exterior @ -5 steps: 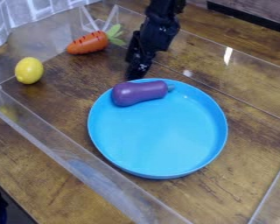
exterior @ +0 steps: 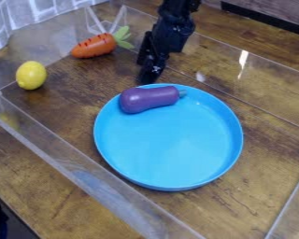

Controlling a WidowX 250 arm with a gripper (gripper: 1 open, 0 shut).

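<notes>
A dark gripper [exterior: 157, 54] hangs at the top centre, low over the wooden floor, just right of an orange toy carrot with green leaves [exterior: 97, 45]. Its fingertips are dark and hard to make out. A purple eggplant [exterior: 147, 99] lies on the upper left part of a blue plate [exterior: 172, 161], below the gripper in the view. A yellow lemon-like toy [exterior: 31, 76] sits at the left.
Clear walls of a tray [exterior: 63, 151] border the wooden surface. Bare wood lies to the right of the gripper and around the lower right of the plate.
</notes>
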